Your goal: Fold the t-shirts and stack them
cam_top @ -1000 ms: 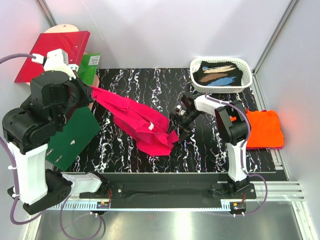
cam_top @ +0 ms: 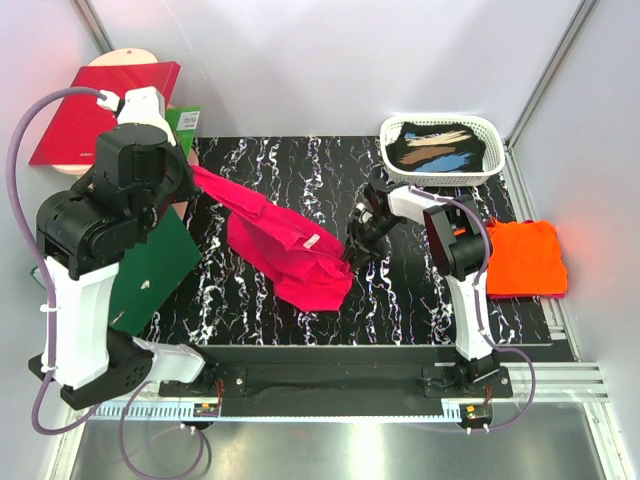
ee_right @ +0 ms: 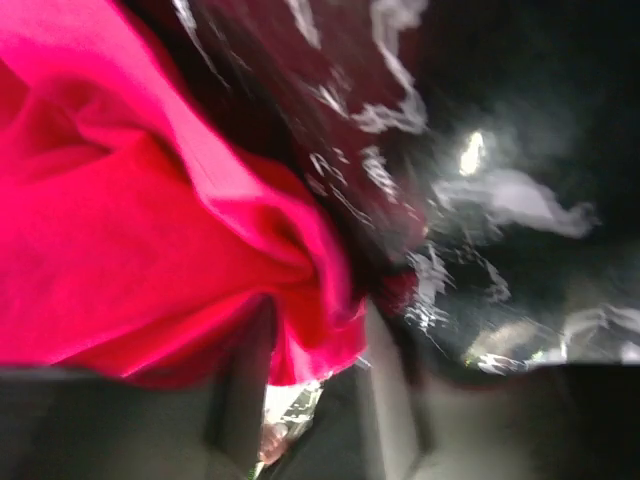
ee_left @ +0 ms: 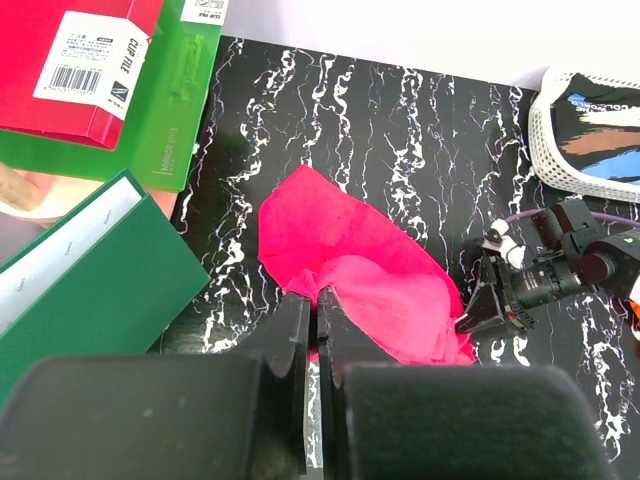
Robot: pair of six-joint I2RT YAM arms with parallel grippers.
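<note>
A crumpled red t-shirt point(cam_top: 290, 250) lies on the black marbled table, one end pulled up to the left. That raised end is pinched in my left gripper point(cam_top: 190, 186), whose fingers are closed together over the cloth in the left wrist view. Down at the shirt's right end is my right gripper point(cam_top: 350, 257). In the right wrist view its blurred fingers point(ee_right: 392, 385) stand apart with a fold of the red cloth point(ee_right: 315, 345) in the gap. A folded orange shirt point(cam_top: 525, 258) lies at the table's right side.
At the back right a white basket point(cam_top: 392, 138) holds a dark printed shirt point(cam_top: 440, 148). Red point(cam_top: 70, 125) and green point(cam_top: 165, 265) binders crowd the left side near my left arm. Bare table shows behind the red shirt and in front of it.
My left gripper has shifted a little to the right with the shirt's raised end.
</note>
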